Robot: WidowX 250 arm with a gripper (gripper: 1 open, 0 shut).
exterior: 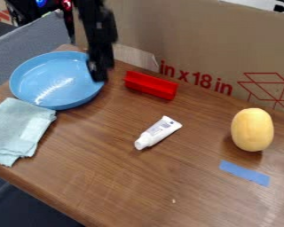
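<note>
My gripper (99,55) hangs over the right edge of the blue plate (47,82), blurred, its fingers pointing down and apparently apart, with nothing visible between them. Right of it a red block (151,85) lies on the wooden table. A white tube (158,133) lies at the middle of the table. A yellow potato-like object (252,130) stands at the right.
A folded pale cloth (17,133) lies at the left, below the plate. A blue strip (244,174) is on the table at the right. A cardboard box (204,40) walls the back. The table's front is mostly clear.
</note>
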